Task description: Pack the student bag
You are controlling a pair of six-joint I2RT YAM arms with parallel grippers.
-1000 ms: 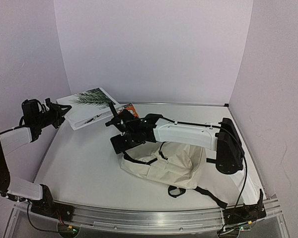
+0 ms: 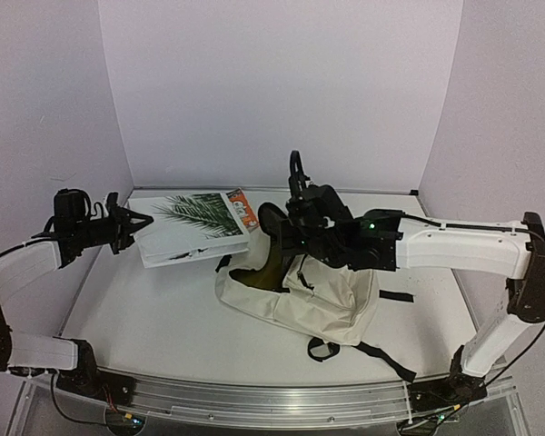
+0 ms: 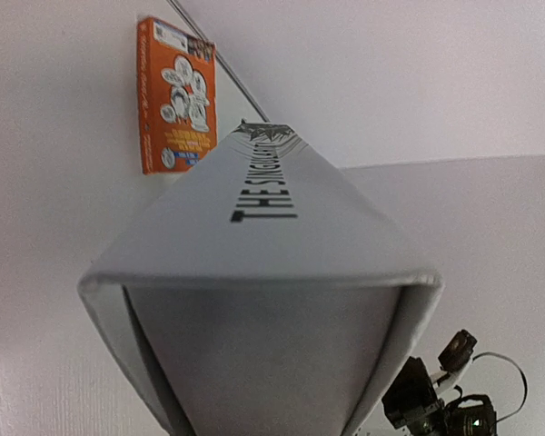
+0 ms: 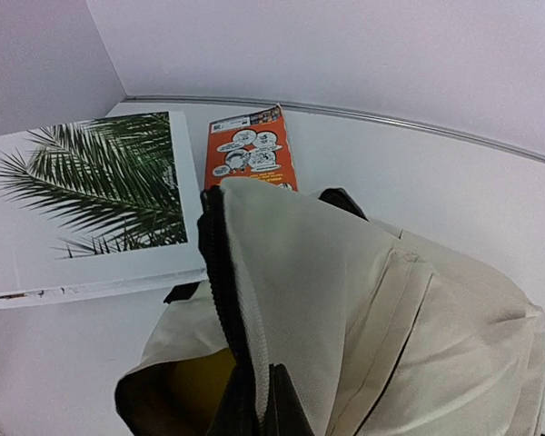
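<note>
The cream bag lies on the table, its mouth pulled open to show a yellowish inside. My right gripper is shut on the zippered edge of the bag's fabric, holding it up. At the left, my left gripper is shut on a white book with a palm photo, held level beside the bag's opening. The book's slipcase end fills the lower middle of the left wrist view, hiding that gripper's fingers.
An orange book lies at the back of the table behind the bag. Black straps trail at the bag's front right. The front left of the table is clear. Walls close the sides and back.
My right gripper has moved right, lifting and spreading the bag's opening. My left gripper has carried the white book rightward and lower, towards the bag.
</note>
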